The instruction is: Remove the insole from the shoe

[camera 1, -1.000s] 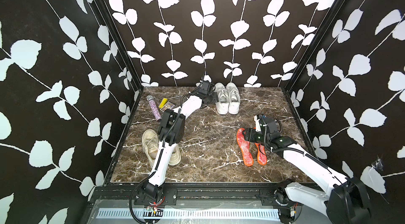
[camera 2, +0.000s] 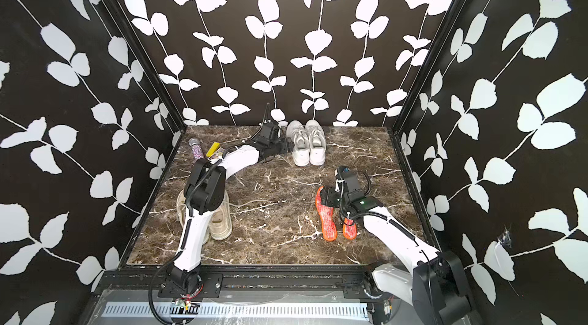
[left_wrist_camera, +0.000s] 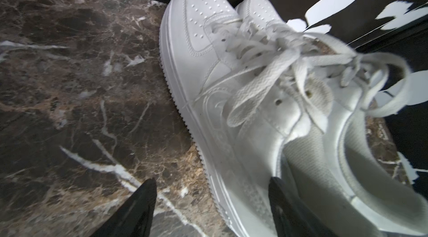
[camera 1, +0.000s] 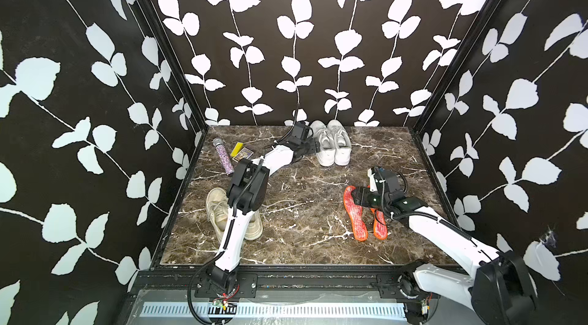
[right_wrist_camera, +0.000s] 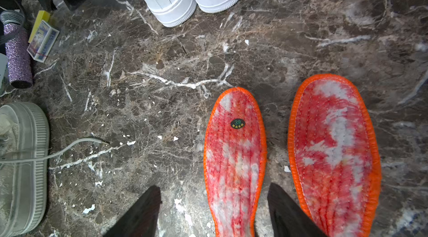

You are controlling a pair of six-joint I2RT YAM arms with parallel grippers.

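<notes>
A pair of white sneakers (camera 1: 326, 147) stands at the back of the marble table. Their low collars and laces fill the left wrist view, where my left gripper is open at the nearer sneaker (left_wrist_camera: 200, 103), one finger at its collar, the other over the table. Two red insoles with orange edges (right_wrist_camera: 234, 156) (right_wrist_camera: 334, 147) lie flat at the right of the table, with my right gripper open above the left one, nothing between its fingers. The insides of the sneakers are only partly visible.
A beige pair of shoes (camera 1: 217, 208) lies at front left, partly behind the left arm. A glittery microphone (camera 1: 223, 156), a yellow item (camera 1: 237, 148) and a small card-like box (camera 1: 243, 155) lie at back left. The table's middle is clear.
My left gripper has shifted slightly at the white sneakers, which have moved a little. The right arm shows no visible change.
</notes>
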